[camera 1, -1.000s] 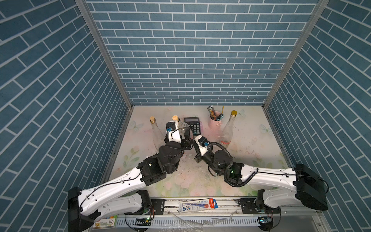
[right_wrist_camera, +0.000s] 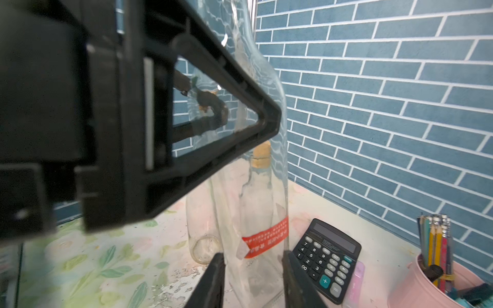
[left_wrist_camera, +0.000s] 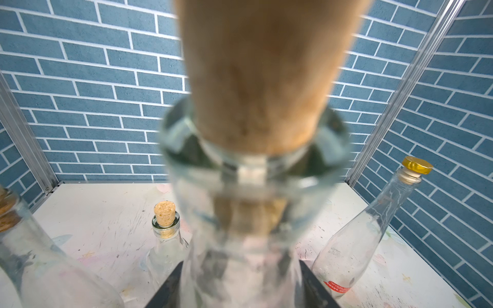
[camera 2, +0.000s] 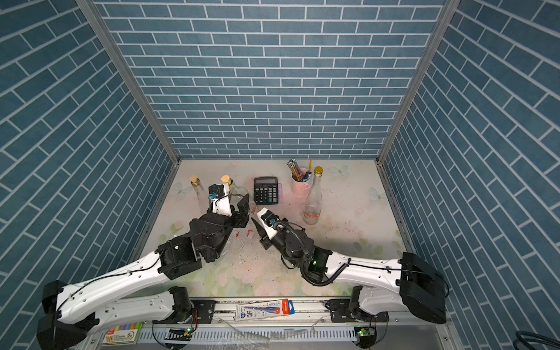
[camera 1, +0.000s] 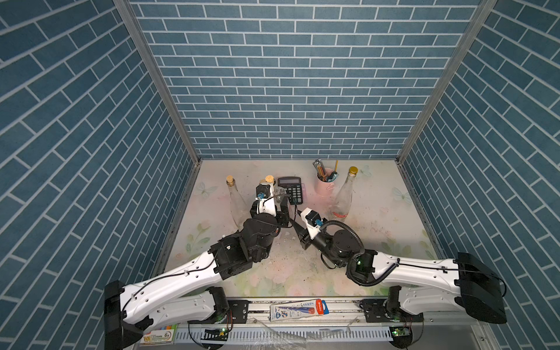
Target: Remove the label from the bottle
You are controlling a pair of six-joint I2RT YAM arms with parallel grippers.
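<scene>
My left gripper is shut around the neck of a clear glass bottle [left_wrist_camera: 241, 215] with a cork [left_wrist_camera: 267, 66], which looms large in the left wrist view. The right wrist view shows the bottle's lower part [right_wrist_camera: 274, 113] with a red label [right_wrist_camera: 267, 237] on it, its left end looking uneven. My right gripper is part open, its fingertips in line with the label. Whether they touch it cannot be told. Small red patches [camera 2: 249, 232] show just below the left gripper in the top right view.
Behind the grippers lie a calculator [camera 2: 266, 190] and a pink pen cup [camera 2: 301, 186]. A gold-capped bottle [camera 2: 313, 201] stands to the right. Another corked bottle [camera 1: 236, 201] stands at the left. The front of the table [camera 1: 297, 274] is clear.
My right gripper has drawn slightly right and toward the table's front, tilting over, and its fingers have spread. The left gripper and its bottle have shifted a little to the right.
</scene>
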